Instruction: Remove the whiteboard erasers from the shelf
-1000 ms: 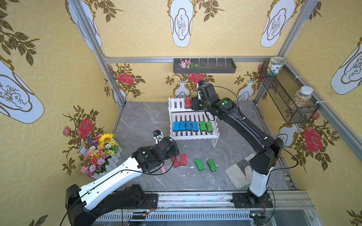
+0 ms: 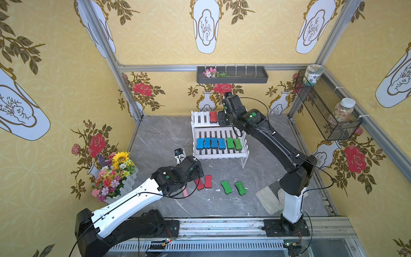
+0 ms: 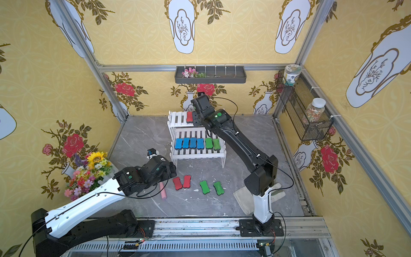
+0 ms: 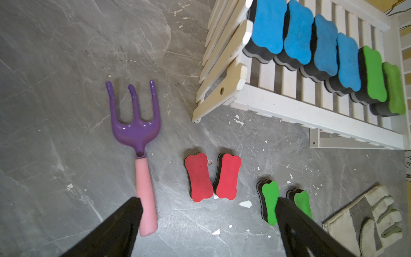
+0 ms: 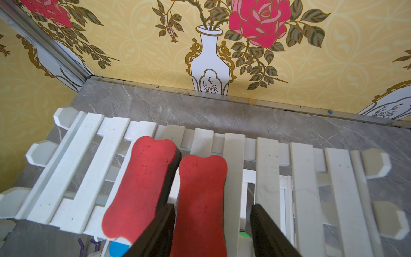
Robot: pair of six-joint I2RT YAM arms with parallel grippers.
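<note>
A white two-tier shelf holds two red erasers on its upper slats, with four blue erasers and two green erasers below. My right gripper stands open over the upper tier, fingers either side of the right-hand red eraser. My left gripper hangs open above the table, front left of the shelf. Below it in the left wrist view lie two red erasers and two green erasers on the table.
A purple fork with pink handle lies left of the loose erasers. Gloves lie front right, flowers at left. A wire basket with jars is on the right wall, a grey planter at the back.
The right arm has shifted slightly over the upper tier. The left arm and the erasers look unchanged.
</note>
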